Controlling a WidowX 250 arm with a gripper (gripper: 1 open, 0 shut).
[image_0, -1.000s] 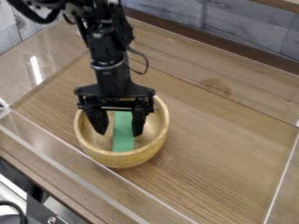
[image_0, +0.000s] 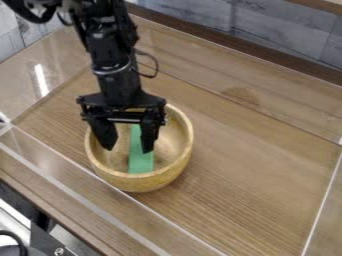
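Observation:
A round tan bowl (image_0: 170, 165) sits on the wooden table, with a green oblong object (image_0: 140, 160) lying inside it. My black gripper (image_0: 123, 130) is lowered over the bowl from the top left, its fingers spread open on either side of the green object's upper part. Whether the fingers touch it is hard to tell.
Bare table (image_0: 254, 110) stretches to the right and behind the bowl. A raised wooden edge runs along the top right. Some dark cables show at the lower left corner.
The gripper has shifted slightly to the left over the bowl. The bowl and green object look almost unchanged.

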